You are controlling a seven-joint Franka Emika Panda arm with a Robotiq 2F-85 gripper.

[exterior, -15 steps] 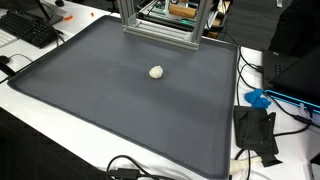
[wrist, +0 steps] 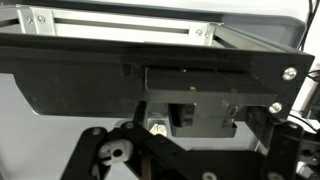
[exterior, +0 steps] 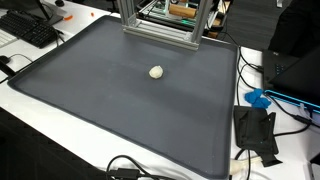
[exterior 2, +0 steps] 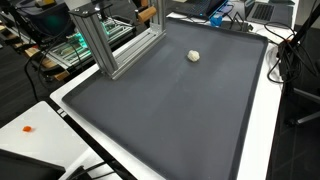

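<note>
A small, pale round object (exterior: 155,72) lies on the grey mat (exterior: 110,110), in front of the metal frame (exterior: 165,35). In exterior view 2 the same pale object (exterior 2: 193,56) shows near the far side of the mat. My gripper is in the wrist view only, open, its fingers wide apart above the frame's black panel (wrist: 75,95). A dark block-like part (wrist: 200,82) sits just ahead of the fingers; whether it touches them I cannot tell. Beyond the panel, a bit of the pale object (wrist: 157,129) peeks out.
The upright frame (exterior 2: 130,50) stands at the mat's edge. A keyboard (exterior: 32,28) is off to the left; a blue item (exterior: 257,98) and a black item (exterior: 255,130) with cables lie on the right. Most of the mat is bare.
</note>
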